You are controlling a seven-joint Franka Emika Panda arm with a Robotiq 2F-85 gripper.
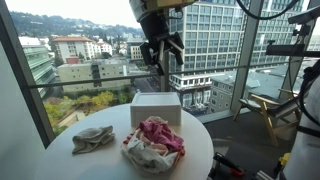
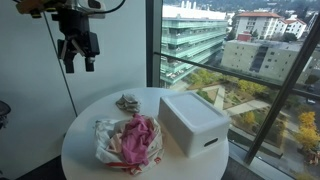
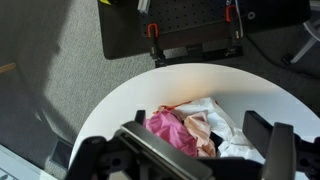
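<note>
My gripper (image 2: 80, 66) hangs empty, high above the round white table (image 2: 82, 165), its two fingers well apart. In the wrist view the gripper is open over a heap of cloths. A pink cloth (image 1: 157, 130) tops this heap, with whitish cloth (image 1: 148, 155) below and beside it. From the second exterior view, the heap appears to sit in a pale, low container or wrapping (image 2: 103, 155), though its rim is hard to make out. A small greyish cloth (image 1: 93, 139) lies crumpled on the table, apart from the heap.
A white box (image 2: 195, 122) stands on the table behind the heap in the first exterior view. Large windows surround the table. A wooden-framed chair (image 1: 270, 115) stands at the right. Bare tabletop shows around the cloths.
</note>
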